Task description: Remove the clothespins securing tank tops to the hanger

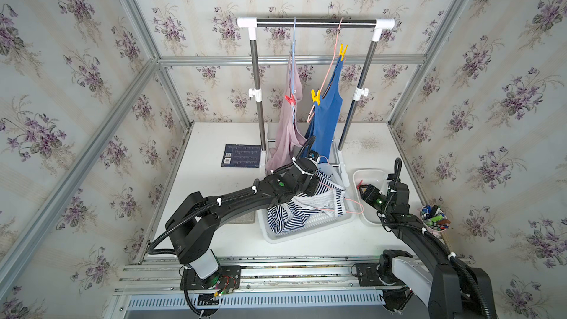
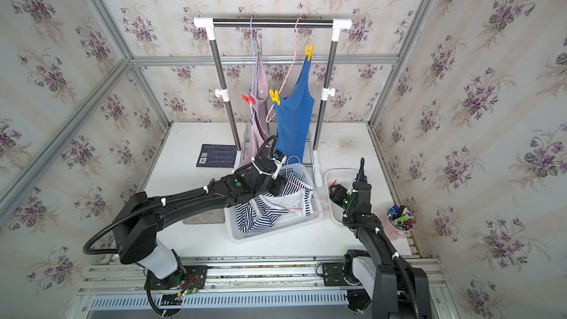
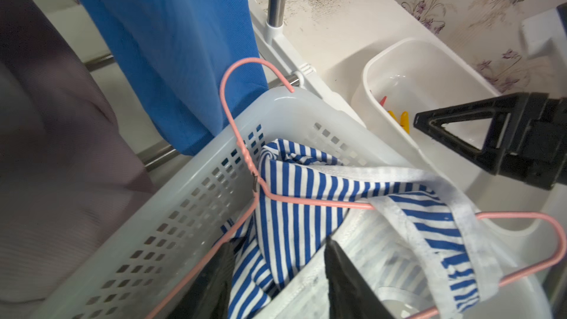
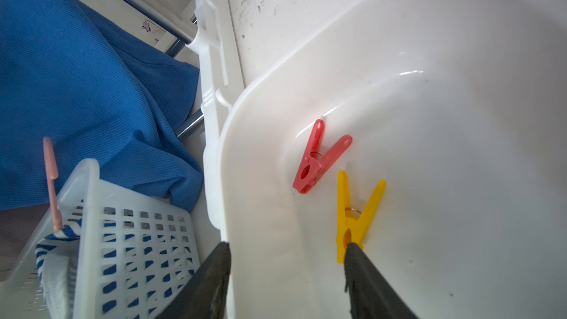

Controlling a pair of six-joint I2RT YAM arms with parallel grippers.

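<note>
A blue tank top (image 1: 326,115) hangs from a pink hanger on the rack, held by two yellow clothespins (image 1: 316,97). Beside it hangs a pink tank top (image 1: 286,136), with a red clothespin (image 1: 290,99) showing on its blue hanger. In the basket a striped tank top (image 3: 301,200) lies with another pink hanger (image 3: 319,202) across it. My left gripper is part open above it, nothing between its fingers. Over the white bin, my right gripper stands part open and empty. A loose red clothespin (image 4: 316,162) and a yellow clothespin (image 4: 354,215) lie inside.
The perforated basket (image 1: 274,237) sits in front of the rack (image 1: 319,23), left of the white bin (image 4: 254,200). A cup of markers (image 2: 401,218) stands at the far right. A dark card (image 1: 241,155) lies on the table's left, where there is free room.
</note>
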